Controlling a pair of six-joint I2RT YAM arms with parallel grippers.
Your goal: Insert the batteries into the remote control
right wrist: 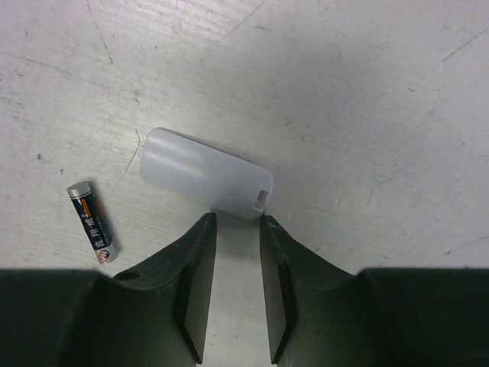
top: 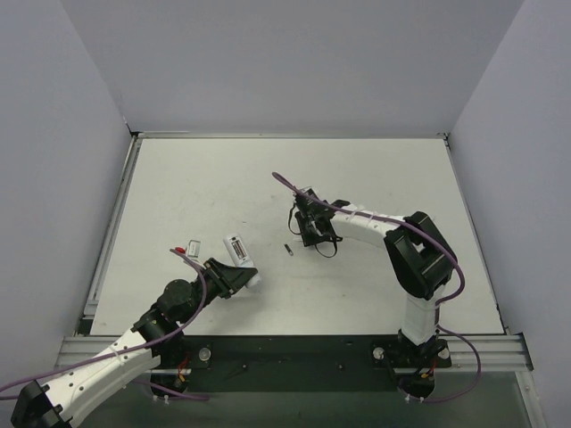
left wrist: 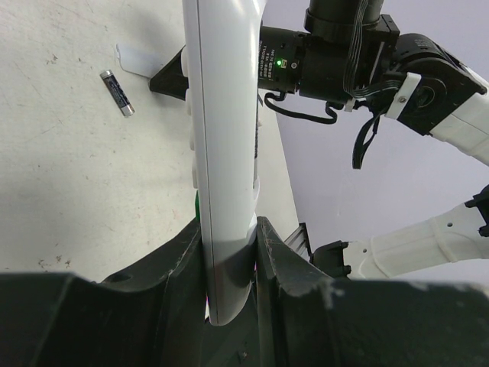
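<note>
The white remote control (top: 236, 242) is held tilted in my left gripper, which is shut around its lower end. Its back faces the top camera, and a dark strip shows in the battery compartment. On the table, a black-and-silver battery (right wrist: 93, 222) lies loose, left of my right gripper. That gripper is partly open with nothing between its fingers. Just beyond its tips rests the white battery cover (right wrist: 202, 170), its near end close to them. The left wrist view also shows the battery (left wrist: 117, 93) and cover (left wrist: 137, 61).
A small white object with red beside it (top: 193, 249) lies behind the left arm. The right arm (top: 366, 228) reaches across the table's right side. The far half of the white table (top: 214, 174) is bare.
</note>
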